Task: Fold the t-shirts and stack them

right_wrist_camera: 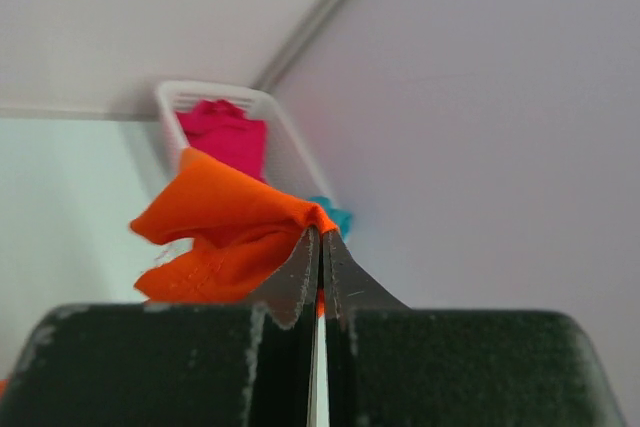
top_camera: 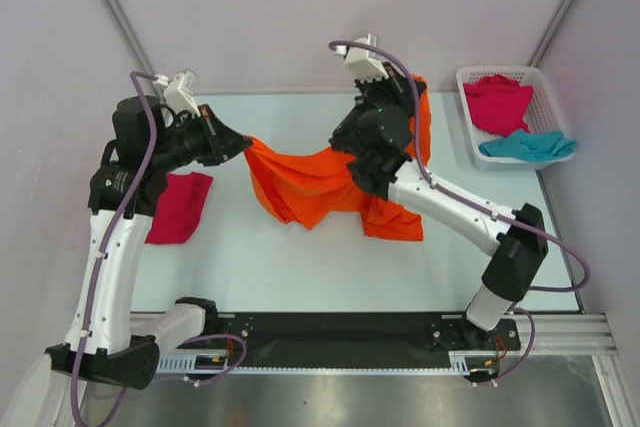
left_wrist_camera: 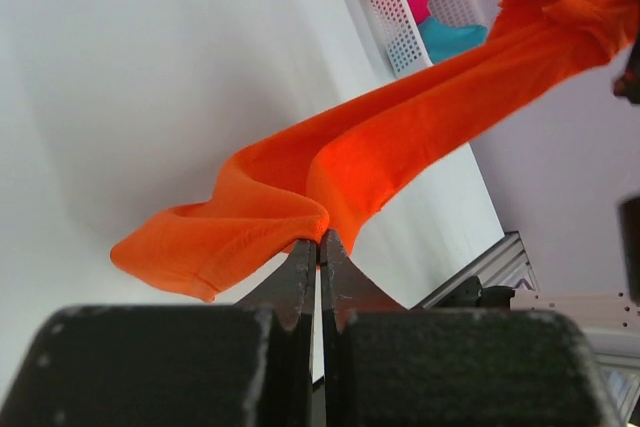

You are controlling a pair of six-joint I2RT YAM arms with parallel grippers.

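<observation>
An orange t-shirt [top_camera: 315,182] hangs between both arms, its lower part at or near the table, partly hidden by the right arm. My left gripper is shut on one edge of it; in the top view that gripper [top_camera: 243,145] sits at the shirt's left end. My right gripper is shut on another bit of the orange cloth [right_wrist_camera: 230,212]. From above, the right fingertips are hidden behind the arm itself. A folded dark pink shirt [top_camera: 182,207] lies on the table's left side, beneath the left arm.
A white basket [top_camera: 465,117] at the back right holds a pink cloth [top_camera: 498,104] and a teal cloth [top_camera: 528,146], which drapes toward its front rim. The white table [top_camera: 290,282] is bare along the front and at the back middle.
</observation>
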